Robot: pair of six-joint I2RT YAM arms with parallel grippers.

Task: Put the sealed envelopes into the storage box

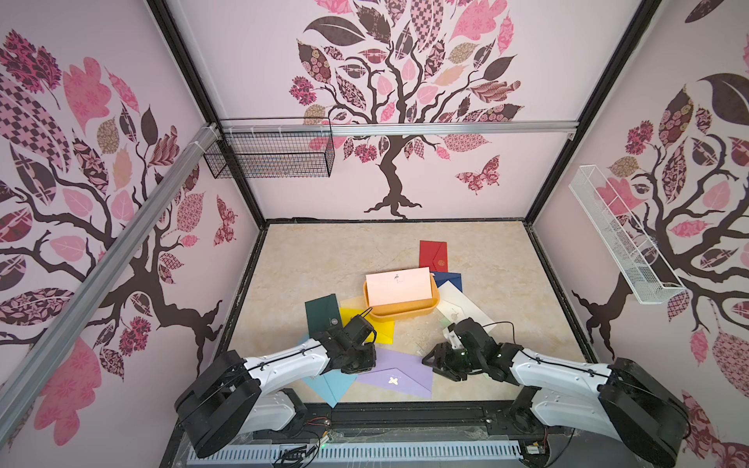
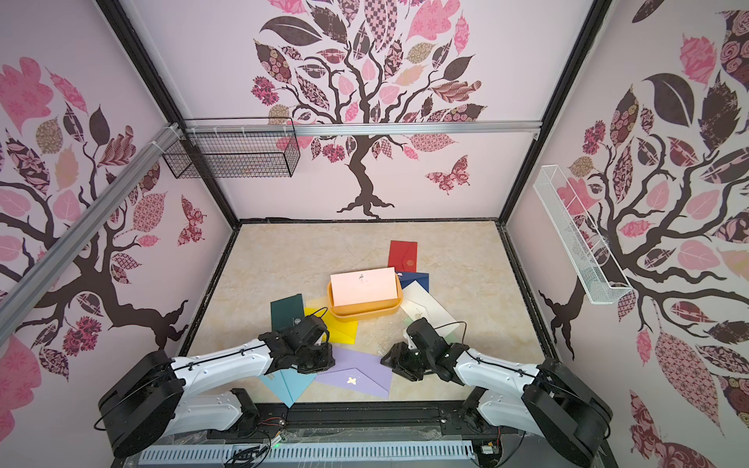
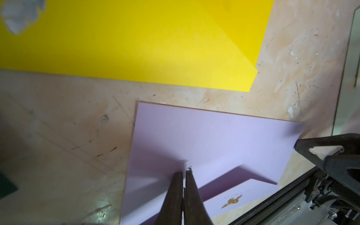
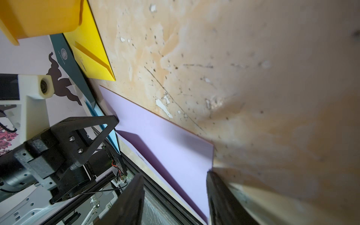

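Note:
A lavender envelope [image 1: 402, 366] is at the front middle of the table, tilted slightly. My left gripper is shut on its left part, the two dark fingertips pressed close together. At the envelope's right end, my right gripper stands open; the envelope's end reaches between its fingers, near one fingertip [image 4: 211, 180]. Behind them is the orange-yellow storage box [image 1: 413, 309], with a pale pink envelope [image 1: 398, 287] standing in it. Around the box lie a red envelope [image 1: 433, 255], a navy one [image 1: 448, 279], a white one [image 1: 460, 302], and a yellow one [image 1: 384, 334].
A dark green envelope [image 1: 322, 313] and a light blue envelope [image 1: 331, 384] lie at the left, partly under my left arm. Wire baskets hang on the walls, a black one [image 1: 269, 154] and a white one [image 1: 628, 234]. The back left and right of the table are clear.

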